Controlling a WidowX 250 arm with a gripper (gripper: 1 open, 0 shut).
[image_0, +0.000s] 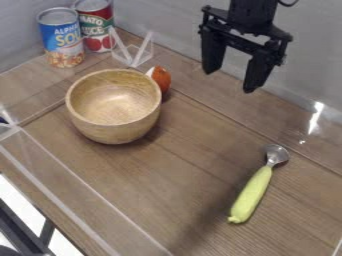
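Observation:
My black gripper hangs at the upper right of the camera view, above the back of the wooden table, its two fingers spread open with nothing between them. Below and left of it sits a wooden bowl, with an orange-red round item just behind its right rim. At the lower right lies a utensil with a light green handle and a short metal head.
Two cans, a blue one and a red one, stand in the back left corner, near some clear strips. Pale walls edge the back. The middle of the table is clear.

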